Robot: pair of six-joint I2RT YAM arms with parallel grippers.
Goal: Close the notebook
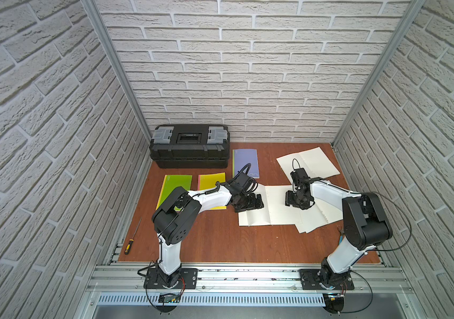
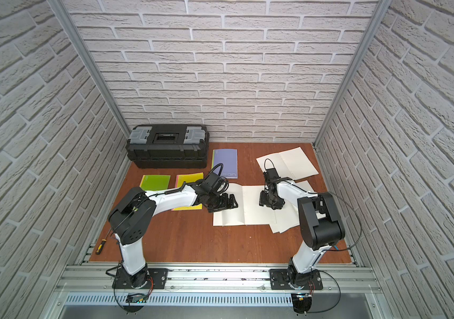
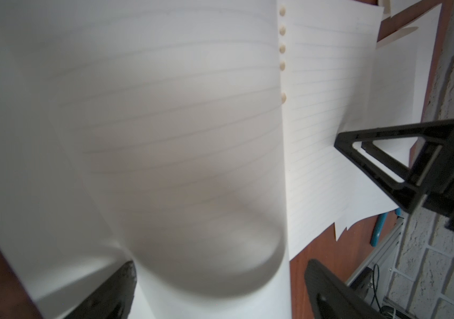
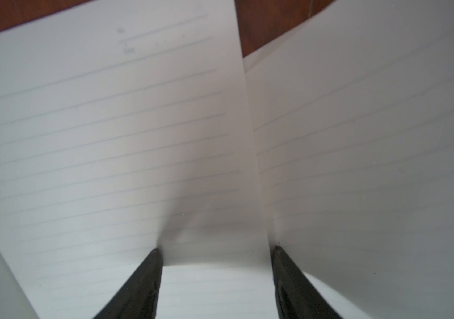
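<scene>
An open lined notebook (image 1: pixel 282 214) lies in the middle of the table, its white pages facing up. In the left wrist view a page (image 3: pixel 184 133) of it bulges up in a curve close to the camera. My left gripper is open at the notebook's left side, its fingers on either side of the curved page. Over the right page (image 4: pixel 104 159) my right gripper stands with its fingers apart. Its right finger is by that page's outer edge. Whether either fingertip touches paper is hard to tell.
Other open notebooks lie at the back right (image 1: pixel 312 161) and under the right arm (image 1: pixel 312 219). Closed green (image 1: pixel 171 186), yellow (image 1: pixel 212 180) and purple (image 1: pixel 245 159) notebooks lie behind and left, near a black toolbox (image 1: pixel 189 151). The table's front middle is clear.
</scene>
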